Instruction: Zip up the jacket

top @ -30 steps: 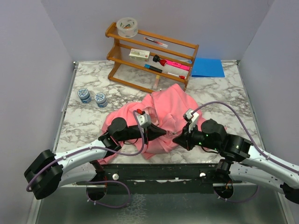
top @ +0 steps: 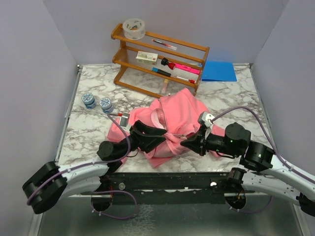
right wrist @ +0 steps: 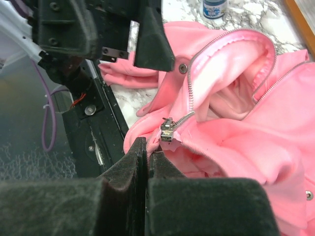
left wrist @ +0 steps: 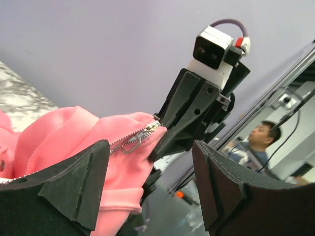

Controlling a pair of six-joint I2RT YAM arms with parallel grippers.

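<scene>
The pink jacket lies crumpled on the marble table, its zipper visible in all views. My right gripper is shut on the pink fabric at the zipper's lower end, just under the metal zipper slider. In the left wrist view the slider and pull tab sit near the right gripper's fingers. My left gripper is open just left of the right one, with nothing held between its fingers.
A wooden rack with pens and boxes stands at the back, a blue sheet beside it. Two jars stand at the back left. Marble table is free around them.
My left gripper has drawn back leftward from the zipper end by the right gripper and now stands open. The right gripper has stayed nearly in place.
</scene>
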